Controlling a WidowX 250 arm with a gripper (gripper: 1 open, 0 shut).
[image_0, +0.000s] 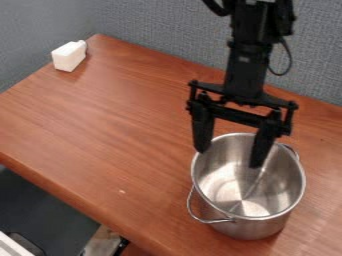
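Note:
A steel pot (251, 208) with wire handles stands on the right part of the wooden table. My black gripper (231, 143) is open above the pot, its fingers spread over the rim, with nothing seen between them. The pot's inside shows bare metal where it is visible.
A white block (68, 55) sits at the far left back corner. The left and middle of the table are otherwise clear. A grey wall rises behind, and a dark gap lies past the table's front left edge.

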